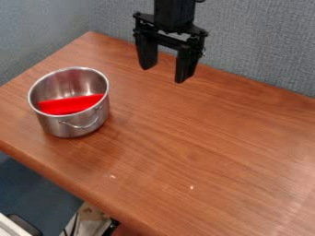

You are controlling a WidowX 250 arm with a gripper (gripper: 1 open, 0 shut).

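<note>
My black gripper (167,62) hangs above the back middle of the wooden table (204,166), its two fingers wide apart with nothing between them. To its lower left, near the table's left edge, stands a steel pot (88,123) with a wire handle. Inside the pot lies a bright red object (70,104); its full shape is hidden by the pot.
The middle and right of the table are bare. A grey padded wall (259,41) runs behind it. Past the front left edge are the floor, some cables and equipment.
</note>
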